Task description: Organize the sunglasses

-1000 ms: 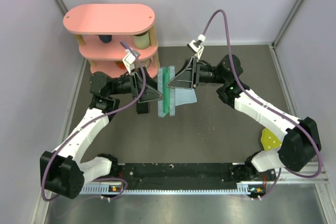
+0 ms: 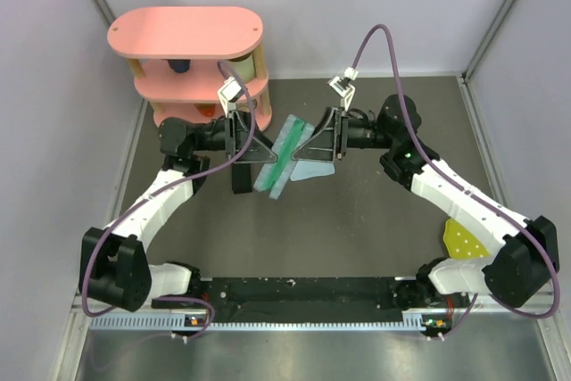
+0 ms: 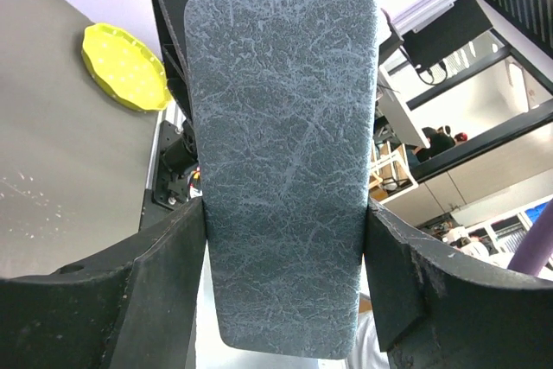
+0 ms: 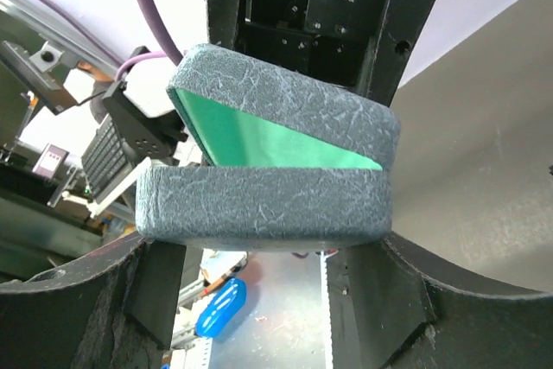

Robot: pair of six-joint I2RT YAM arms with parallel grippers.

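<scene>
A grey glasses case with green lining (image 2: 284, 156) is held in the air between both grippers, tilted in the top view. It stands partly open in the right wrist view. My left gripper is shut on one end, where the grey outer face (image 3: 281, 127) fills the left wrist view. My right gripper is shut on the other side of the case (image 4: 263, 205). No sunglasses can be made out. A light blue cloth (image 2: 314, 169) lies on the table beneath the right gripper, and a dark object (image 2: 242, 180) lies beneath the left one.
A pink shelf (image 2: 185, 28) with containers stands at back left. A yellow spotted item (image 2: 464, 240) lies at front right. The table's front middle is clear.
The case has tilted from upright in the top view to slanting, top toward the right. Both arms have shifted slightly, the right one toward the right.
</scene>
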